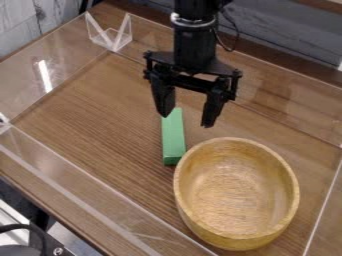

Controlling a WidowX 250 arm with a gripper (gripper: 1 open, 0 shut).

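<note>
My black gripper [187, 105] is over the middle of the wooden table, open, its fingers pointing down and spread apart. A green block [173, 142] lies on the table just below and a little left of it, partly close under the left finger. A yellow round bowl [234, 168] sits at the lower right, empty, beside the green block.
The table [80, 140] is clear on the left and at the right behind the bowl. A clear plastic piece [110, 32] stands at the back left. A black cable [20, 240] shows in the lower left corner.
</note>
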